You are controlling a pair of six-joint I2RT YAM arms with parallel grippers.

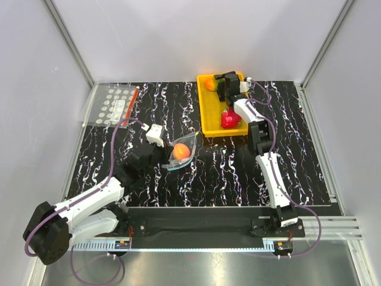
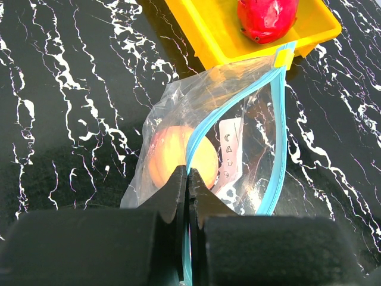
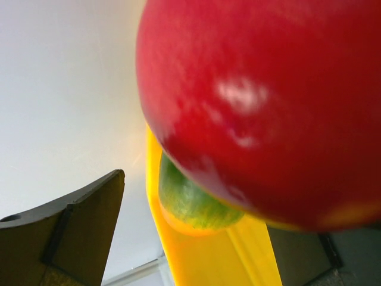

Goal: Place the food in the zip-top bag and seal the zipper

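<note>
The zip bag point(image 1: 189, 145) point(image 2: 271, 185) lies open with an orange round fruit point(image 1: 181, 151) point(image 2: 169, 158) inside. My left gripper point(image 1: 166, 150) is shut on the bag's blue zipper edge. My right gripper point(image 1: 228, 82) is open in the back of the yellow tray point(image 1: 208, 122) point(image 2: 205, 42). In the right wrist view a large red fruit point(image 3: 256, 101) fills the space above and between its fingers, with a green-orange fruit point(image 3: 196, 205) beyond. A second red fruit or the same one point(image 2: 266, 16) sits at the tray's front.
A clear sheet with round pads point(image 1: 109, 106) lies at the back left. The black marbled tabletop is clear in front of the tray. White walls enclose the back and sides.
</note>
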